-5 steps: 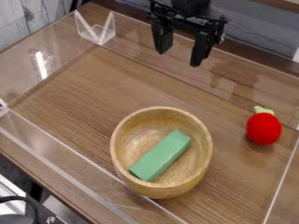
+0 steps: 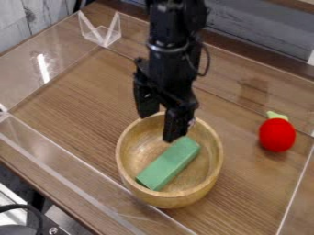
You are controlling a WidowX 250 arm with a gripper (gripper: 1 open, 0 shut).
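My black gripper [image 2: 164,115] hangs over the back part of a round wooden bowl [image 2: 135,161], open, with nothing seen between its fingers. A green rectangular block [image 2: 168,163] lies at a slant inside the bowl, in front of and below the fingers. The arm reaches in from the top of the view and hides part of the table behind it.
A red tomato-like object [image 2: 277,136] with a light green top lies to the right of the bowl. A clear wire-like or plastic item [image 2: 101,29] stands at the back left. The left of the wooden table [image 2: 68,110] is mostly free.
My gripper has come down and forward from the back of the table to above the bowl. The bowl, the green block and the red object have not moved.
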